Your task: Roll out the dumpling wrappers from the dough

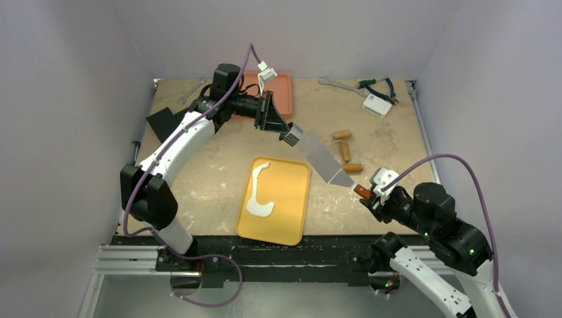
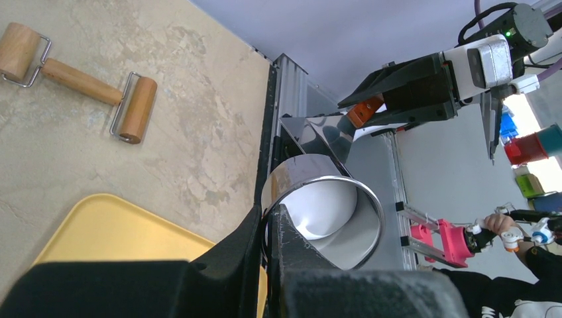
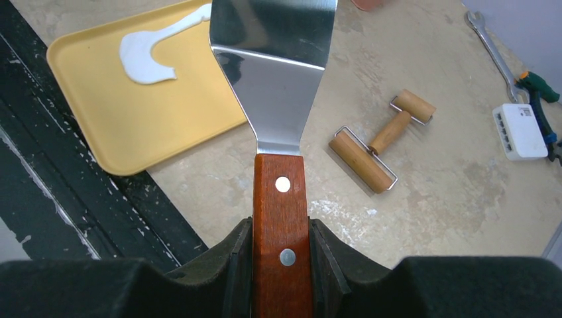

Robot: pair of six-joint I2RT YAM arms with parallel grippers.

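Note:
White dough (image 1: 260,207) lies on the yellow tray (image 1: 285,225). My left gripper is shut on a steel ring cutter (image 2: 298,169) by its rim, held above the table beyond the tray's back edge. My right gripper is shut on the wooden handle of a wide steel scraper (image 3: 272,93), whose blade reaches up toward the cutter in the top view. A wooden double roller (image 1: 344,149) lies on the table right of the tray.
A wrench (image 1: 341,84), pliers (image 1: 378,86) and a white box (image 1: 376,106) lie at the back right. A pink tray (image 1: 281,89) is at the back, partly under the left arm. The front right of the table is clear.

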